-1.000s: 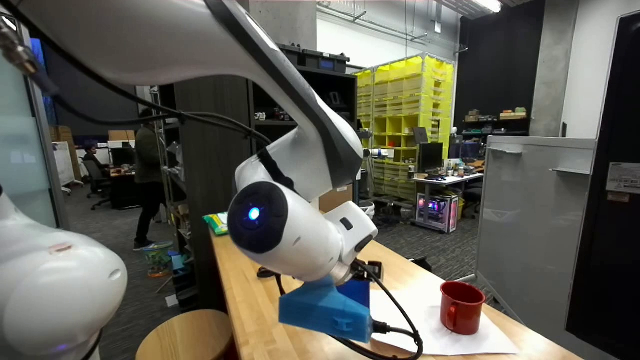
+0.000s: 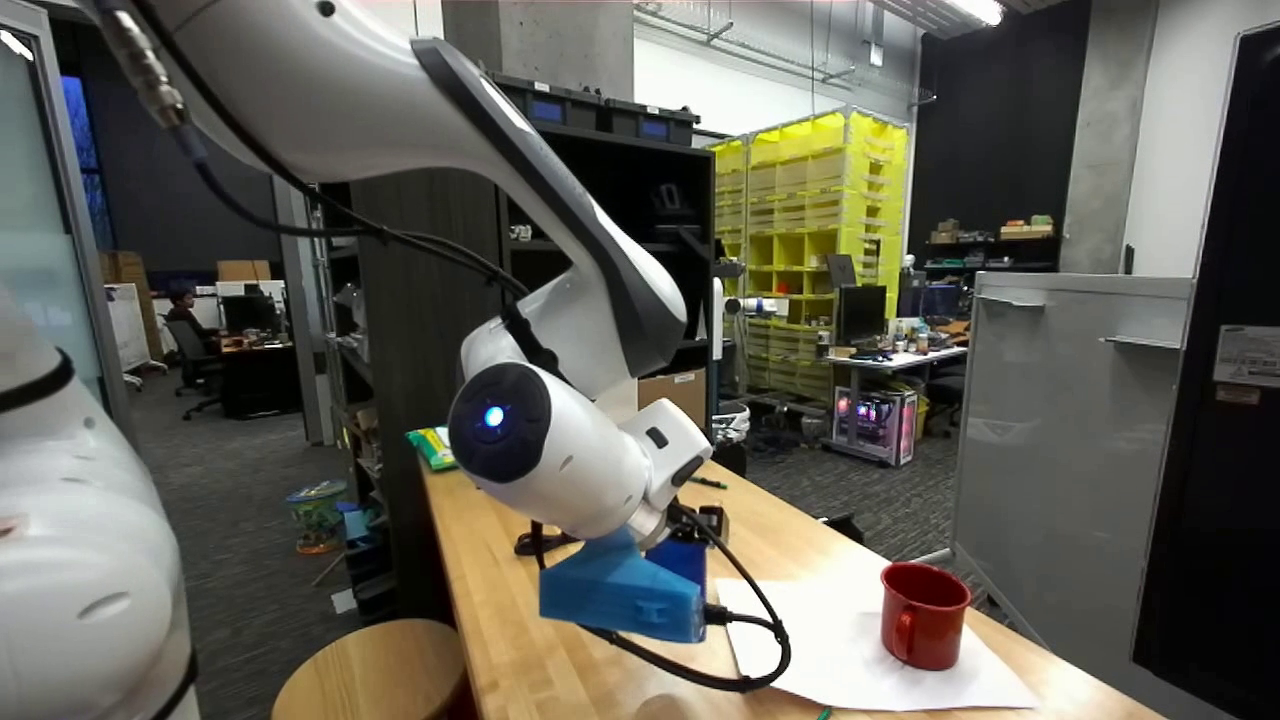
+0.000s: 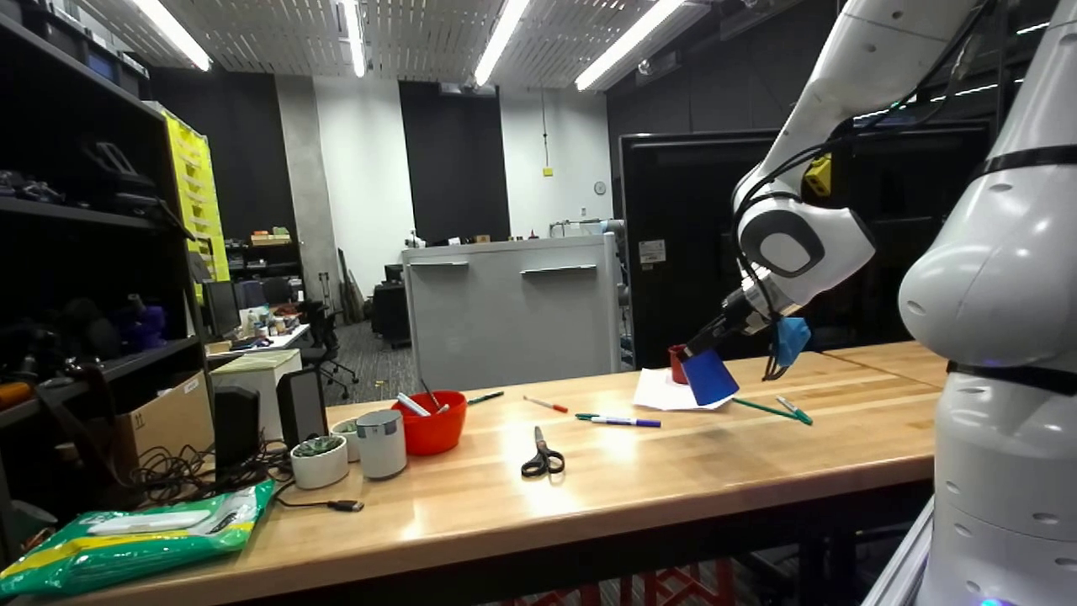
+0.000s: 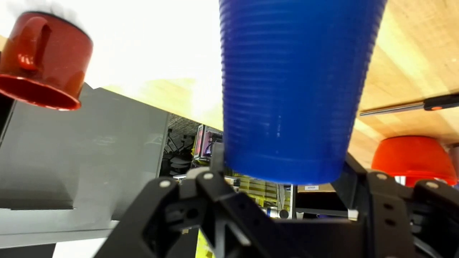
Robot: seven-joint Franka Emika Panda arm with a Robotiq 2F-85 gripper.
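A ribbed blue cup (image 4: 297, 86) fills the middle of the wrist view, and my gripper is shut on it near its narrower end. In exterior view 2 the blue cup (image 3: 709, 380) hangs tilted above the table from the gripper (image 3: 697, 347). Only a strip of the blue cup (image 2: 681, 559) shows in exterior view 1, behind the blue wrist mount. A red mug (image 2: 925, 616) stands upright on white paper (image 2: 828, 672), apart from the cup. That red mug (image 4: 47, 60) appears at the left of the wrist view.
Scissors (image 3: 543, 456), a red pen (image 3: 546, 404) and several markers lie on the table (image 3: 454, 515). A red bowl (image 3: 434, 424) with items inside, a grey cup (image 3: 383, 444) and small potted plants (image 3: 320, 463) stand at its left. The table's front right is clear.
The arm and gripper have moved back and slightly left in exterior view 1, with the blue cup still held. The red mug and paper have stayed put.
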